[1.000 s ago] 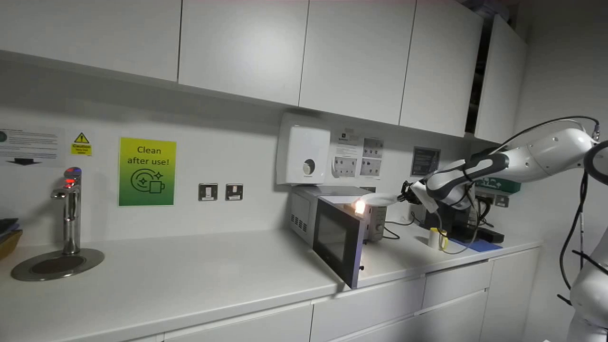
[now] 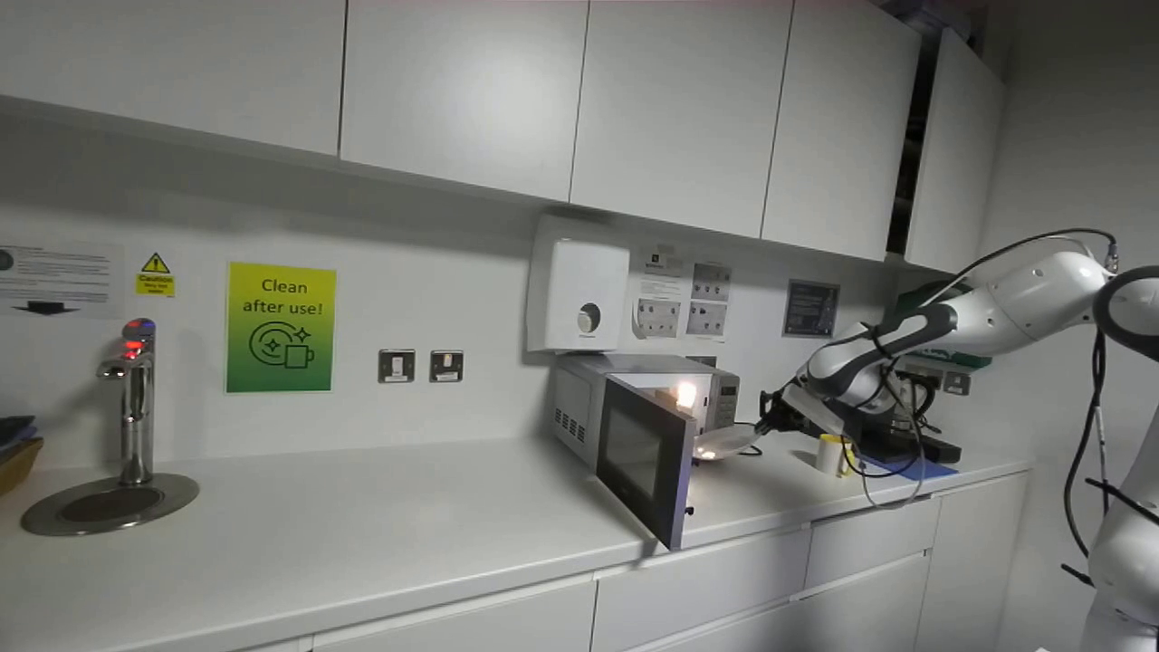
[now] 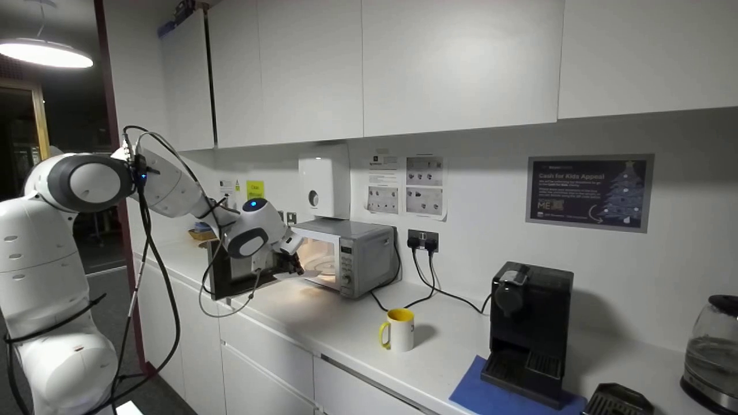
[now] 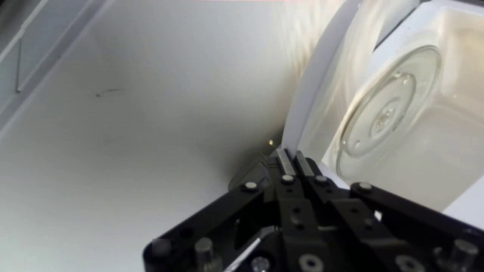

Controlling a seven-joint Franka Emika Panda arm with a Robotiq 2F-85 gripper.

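By its thin rim, a white plate (image 4: 313, 77) is pinched between the fingertips of my gripper, which is shut on it. In the wrist view the plate appears nearly edge-on, reaching away from the fingers. From the first exterior view, the plate (image 2: 725, 441) is above the counter before the microwave's lit opening, with my gripper (image 2: 762, 422) on its right side. The microwave (image 3: 370, 245) has its door (image 2: 646, 456) swung wide open. Inside, the glass turntable (image 4: 385, 118) is visible and bare where it shows.
A white mug with yellow inside (image 3: 399, 331) stands on the counter right of the microwave. Beyond it are a black coffee machine (image 3: 529, 325) on a blue mat and a glass jug (image 3: 712, 353). The open door juts to the counter's front edge. Left of it the counter is clear.
My gripper and the plate have come down from the height of the microwave's top to in front of its opening. The door has stayed open.
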